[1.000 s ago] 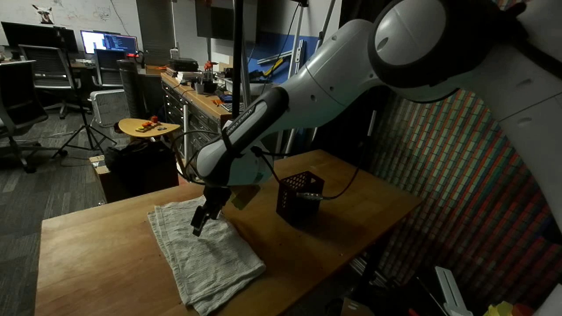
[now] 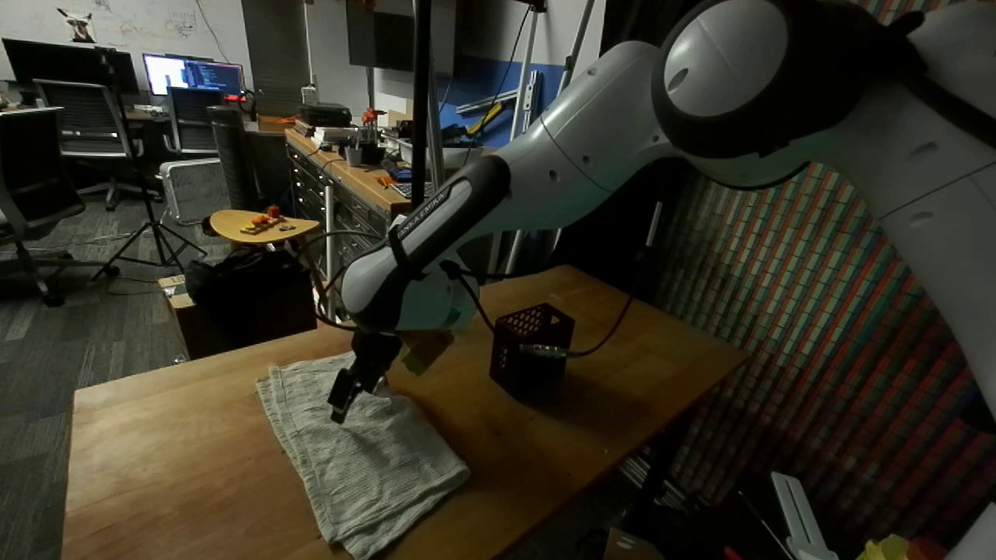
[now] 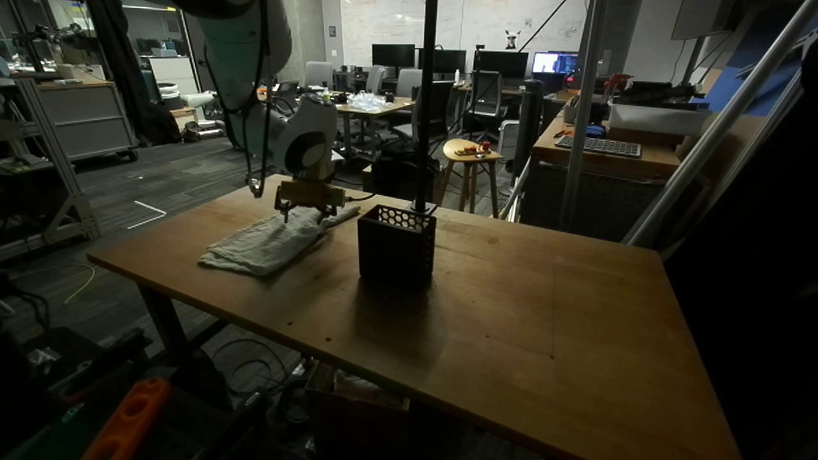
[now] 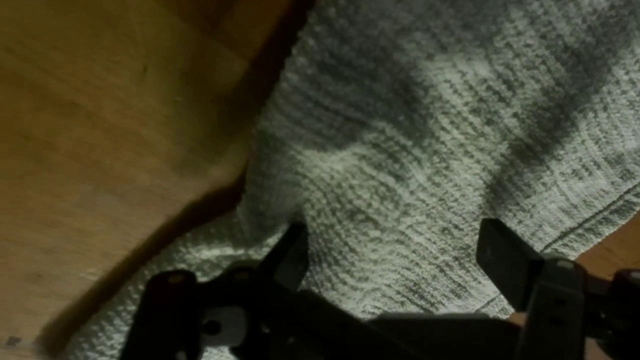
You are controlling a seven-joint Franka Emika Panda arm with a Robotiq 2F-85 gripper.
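A pale grey-white cloth [image 2: 383, 467] lies folded over on the wooden table, with an uneven, bunched right edge in exterior view 1. My gripper [image 2: 347, 411] points down over its far part. In the wrist view the gripper is open, its two fingers wide apart. The cloth [image 4: 384, 180] spreads beneath and between them, and the left finger [image 4: 292, 255] stands by a raised wrinkle near the cloth's edge. Whether the fingertips touch the fabric I cannot tell. From exterior view 2 the cloth [image 3: 257, 246] shows a raised, bunched part under the gripper [image 3: 307, 214].
A black perforated box [image 3: 395, 249] stands on the table beside the cloth, with a black pole just behind it. A cable hangs near the box. Bare tabletop [image 3: 537, 306] stretches away on the box's other side.
My gripper has shifted slightly left and a little lower in exterior view 1. The cloth's far left corner has slid slightly left, and its right edge is now bunched beside the gripper.
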